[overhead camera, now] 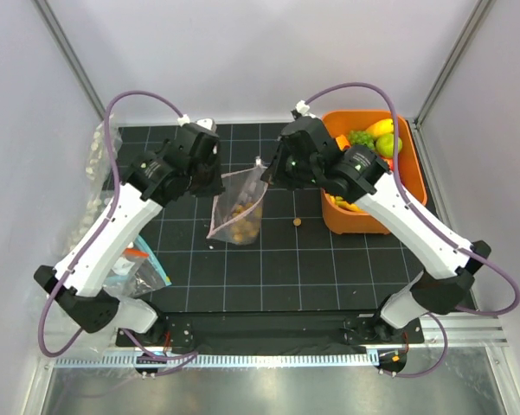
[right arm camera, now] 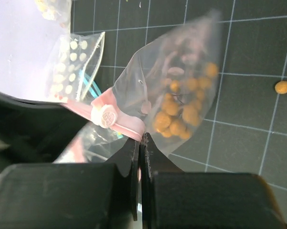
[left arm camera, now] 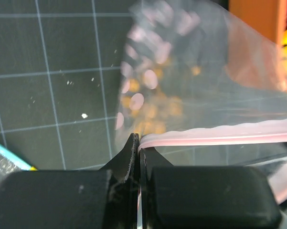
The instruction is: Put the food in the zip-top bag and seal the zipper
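A clear zip bag [overhead camera: 239,207] with a pink-edged top hangs between my two grippers over the mat, small round orange-yellow food inside it. My left gripper is shut on the pink zip strip [left arm camera: 219,133], which runs off to the right in the left wrist view. My right gripper is shut on the bag's top near the pink slider [right arm camera: 106,114]. One loose round piece of food [right arm camera: 282,87] lies on the mat right of the bag.
An orange bin [overhead camera: 363,220] of fruit and vegetables stands at the right. Other plastic bags [overhead camera: 134,272] lie along the left side. The front of the mat [overhead camera: 242,285] is clear.
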